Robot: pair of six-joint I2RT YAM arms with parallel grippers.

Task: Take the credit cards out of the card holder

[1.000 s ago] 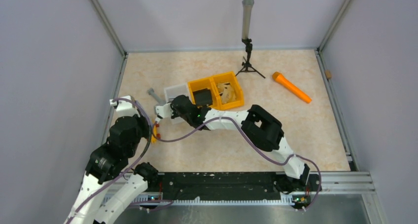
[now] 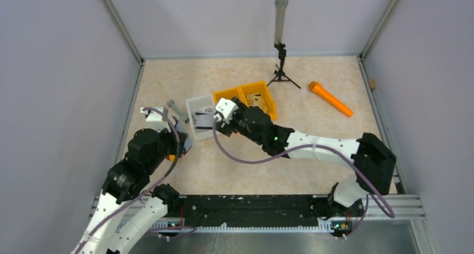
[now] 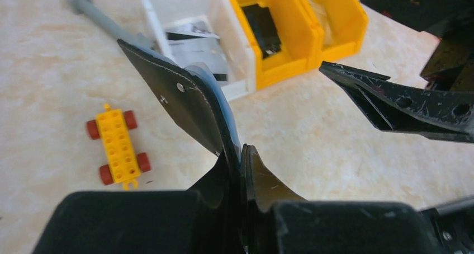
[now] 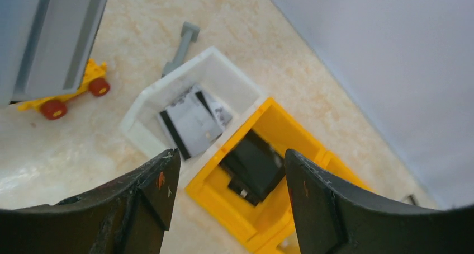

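My left gripper is shut on the card holder, a thin dark piece with a light blue back that stands up from its fingers; in the right wrist view its grey-blue side shows at top left. A white bin holds grey cards with dark stripes, lying flat. My right gripper is open with nothing between its fingers, above the bins and to the right of the holder.
Yellow bins beside the white one hold dark and tan items. A yellow toy car, a grey bar, an orange microphone and a tripod stand around. The front middle is clear.
My right gripper has moved right and up, away from over the white bin and the holder. My left gripper has shifted slightly right with the holder in it.
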